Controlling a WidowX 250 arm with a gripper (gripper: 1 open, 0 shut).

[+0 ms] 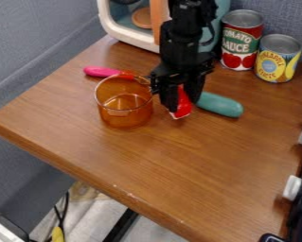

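Note:
The black gripper [179,83] hangs over the table just right of an amber see-through cup [124,112], at a red object [183,109] with a pale lower edge; whether its fingers are closed on that object is hard to tell. A teal cylindrical item [222,105] lies on the wood to the right, partly behind the red object. A pink handled item [105,72] lies behind the cup.
A tomato can [240,43] and a yellow can [277,61] stand at the back right. A pale blue-and-white appliance [131,17] is behind the arm. Dark equipment with white knobs [293,188] lines the right edge. The front of the table [166,170] is clear.

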